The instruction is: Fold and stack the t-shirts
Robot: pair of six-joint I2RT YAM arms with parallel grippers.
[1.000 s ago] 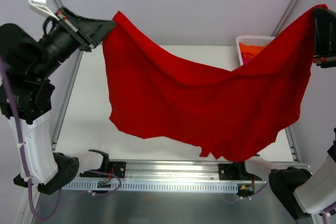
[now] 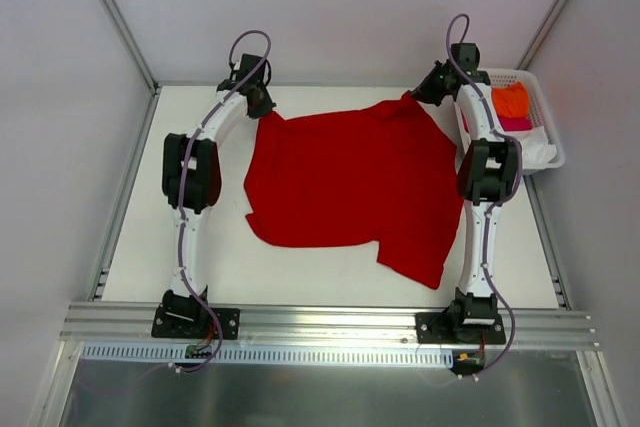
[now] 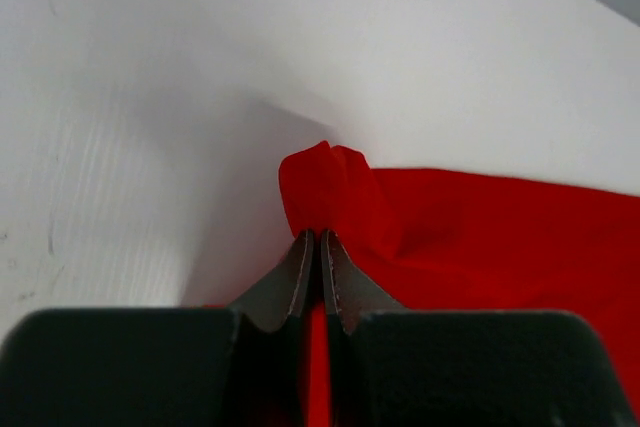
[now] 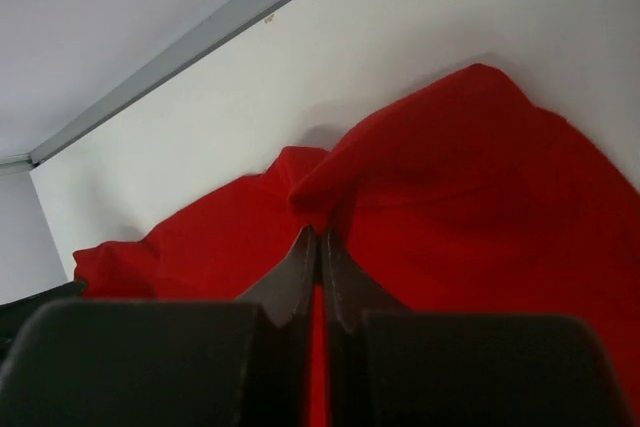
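A red t-shirt (image 2: 350, 177) lies spread over the white table in the top view, its outline uneven with a flap at the lower right. At its far left corner my left gripper (image 2: 272, 107) is shut on the cloth; in the left wrist view a bunched red fold (image 3: 325, 182) rises right at the fingertips. My right gripper (image 2: 412, 95) is shut on the shirt's far edge toward the right, and the right wrist view has a raised fold (image 4: 420, 137) running into its fingertips. The shirt's right border is partly hidden by the right arm.
A white basket (image 2: 548, 127) at the back right holds folded orange (image 2: 510, 100), magenta and white cloth, close beside the right arm. Bare table (image 2: 190, 257) shows at left and along the front. Walls rise at the sides and back.
Both grippers have come down from high above the table toward its far edge, carrying the shirt's corners. The shirt, hanging stretched between them before, now rests on the table.
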